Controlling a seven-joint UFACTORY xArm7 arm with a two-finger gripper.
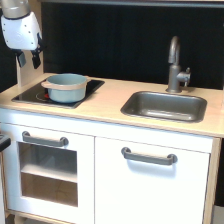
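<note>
A white arm part with small dark spots hangs in at the top left, and at its lower end is my dark gripper (pixel 22 59). It is small and unclear here, so whether it is open or shut does not show. A blue-grey pot (pixel 68 92) with a pale rim stands upright on the black stove top (pixel 34 94), to the right of and below the gripper and apart from it.
A metal sink (pixel 165 106) with a dark faucet (pixel 175 68) is set into the right of the wooden counter (pixel 111 110). Between stove and sink the counter is clear. Handles jut from the white cabinet (pixel 150 190) and the windowed oven door (pixel 48 170) below.
</note>
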